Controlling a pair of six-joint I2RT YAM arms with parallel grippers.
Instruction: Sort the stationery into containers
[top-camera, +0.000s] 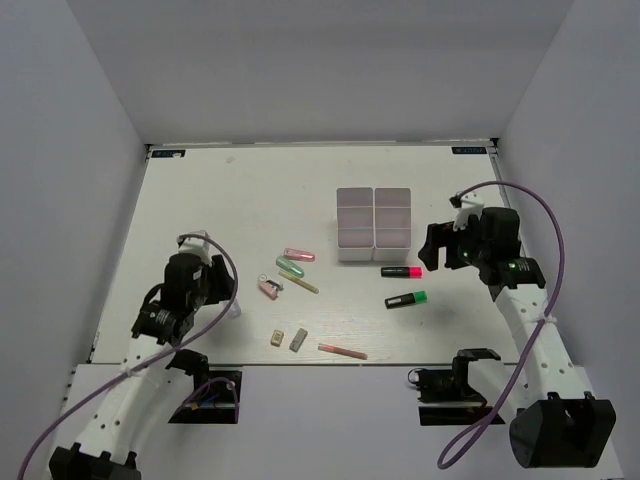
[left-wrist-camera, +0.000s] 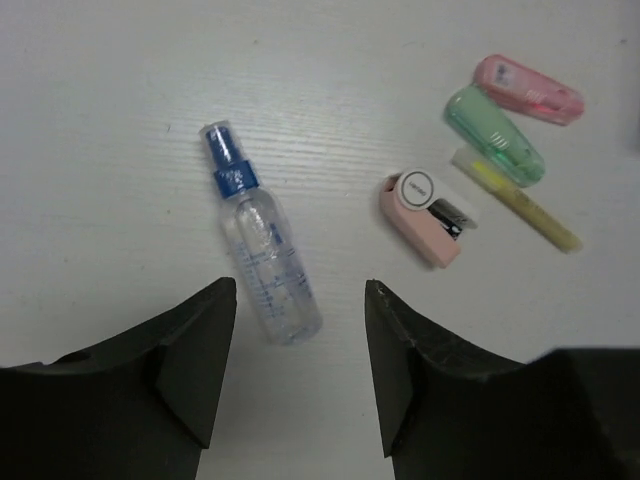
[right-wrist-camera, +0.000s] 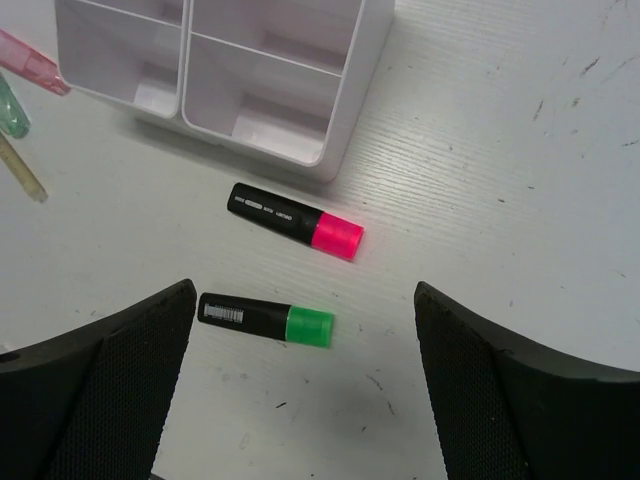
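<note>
A white divided container (top-camera: 374, 224) stands empty right of the table's middle. Below it lie a black marker with a pink cap (right-wrist-camera: 295, 220) and one with a green cap (right-wrist-camera: 265, 317). My right gripper is open above them, nothing between its fingers. Open too, my left gripper hovers over a clear spray bottle (left-wrist-camera: 268, 260) with a blue collar, which lies flat on the table. Right of the bottle are a pink stapler-like item (left-wrist-camera: 425, 225), a green item (left-wrist-camera: 495, 135), a pink item (left-wrist-camera: 528, 89) and a yellow stick (left-wrist-camera: 517, 200).
Two small blocks, a tan one (top-camera: 277, 338) and a grey one (top-camera: 298, 340), lie near the front edge. A reddish stick (top-camera: 343, 352) is beside them. The back and far right of the white table are clear.
</note>
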